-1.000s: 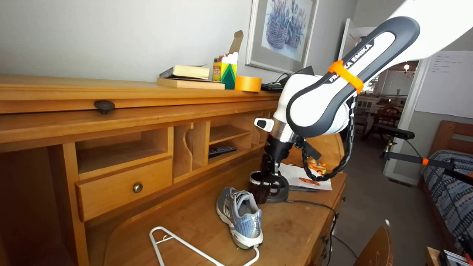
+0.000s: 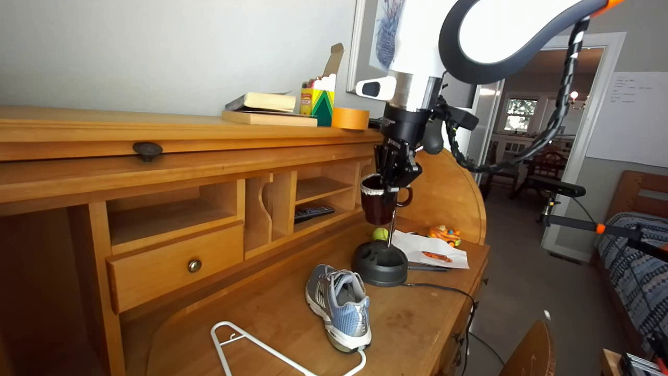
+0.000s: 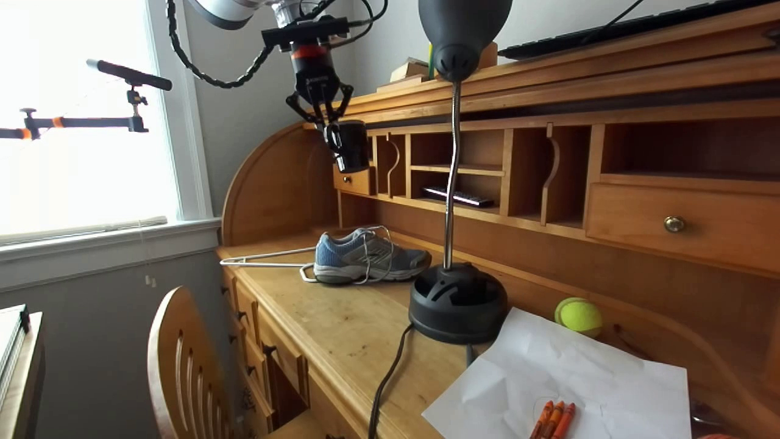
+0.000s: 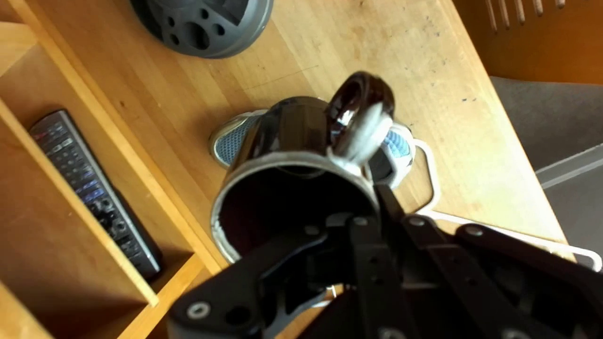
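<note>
A dark brown mug (image 2: 379, 203) with a pale rim hangs in the air, high above the desk, tilted a little. My gripper (image 3: 337, 139) is shut on its side wall by the rim. Seen from the wrist, the mug (image 4: 288, 147) has its handle pointing away from the gripper's body and its dark inside facing me; whether anything is in it cannot be made out. The fingertips are partly hidden by the mug and the linkage. Below it, the grey-blue shoe (image 2: 341, 304) stands on the desk, partly covered by the mug in the wrist view.
The desk lamp (image 3: 454, 168) rises close to the raised mug. A white hanger (image 2: 263, 344) touches the shoe's heel area. A remote (image 4: 96, 189) lies in a cubby. Paper (image 3: 577, 373), crayons (image 3: 553, 419) and a tennis ball (image 3: 578, 316) occupy the desk's other end.
The mug has risen, in my gripper, from the desk beside the shoe and lamp base to about the height of the upper cubbies. The shoe and hanger have stayed put.
</note>
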